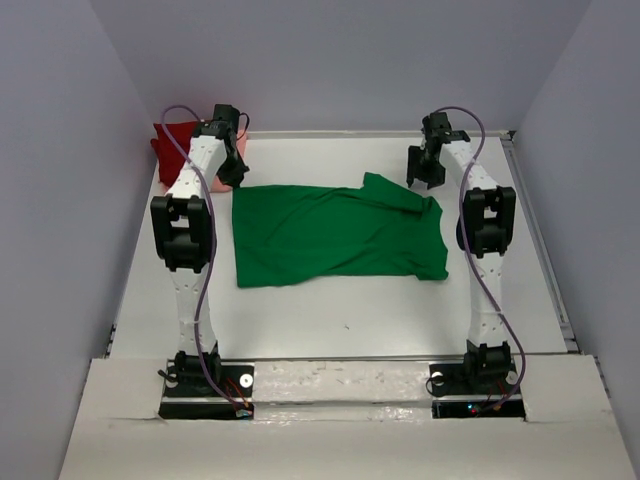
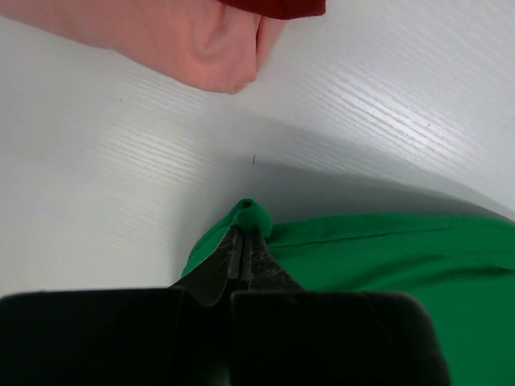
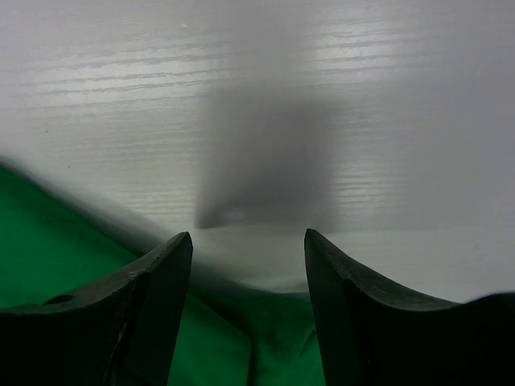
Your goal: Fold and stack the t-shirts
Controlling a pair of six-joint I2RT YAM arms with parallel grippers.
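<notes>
A green t-shirt (image 1: 335,235) lies spread across the middle of the table, its right end partly folded over. At its far left corner my left gripper is shut on the green t-shirt (image 2: 354,249), a small tuft of cloth bunched at the fingertips. Just beyond the shirt's far right edge, my right gripper stands open. White table shows between its fingers, and green cloth lies beneath their bases. A red shirt (image 1: 170,158) and a pink shirt (image 2: 193,44) form a pile at the far left.
The left arm passes beside the pile and partly covers it in the top view. Clear white table (image 1: 330,325) lies in front of the green shirt, with a bare strip behind it. Grey walls (image 1: 340,60) bound the back and sides.
</notes>
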